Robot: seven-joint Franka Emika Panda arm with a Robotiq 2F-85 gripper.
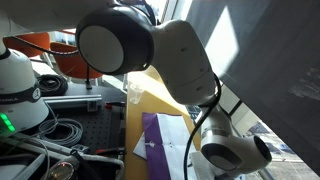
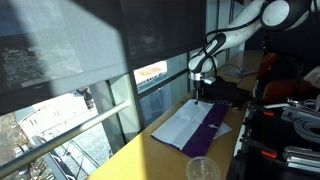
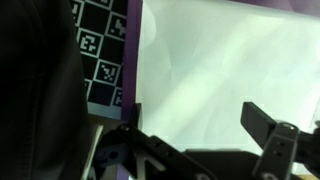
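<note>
A white cloth or sheet with purple bands (image 2: 187, 127) lies spread flat on the table; whether it is fabric or paper I cannot tell. Its white and purple stripes (image 1: 166, 130) also show in exterior view 1, partly behind the arm. My gripper is open over the white part (image 3: 195, 70), with nothing between its fingers. In exterior view 2 the gripper (image 2: 198, 98) is small and dark, near the far end of the cloth. The arm hides the fingers in exterior view 1.
A black-and-white marker board (image 3: 101, 45) shows beside the cloth's purple edge. On the table stands a clear round container (image 2: 201, 170), away from the gripper. Windows and a railing (image 2: 105, 112) run along one side. Wooden tabletop (image 2: 135, 160) shows around the cloth, with a marker board and a clear container on it.
</note>
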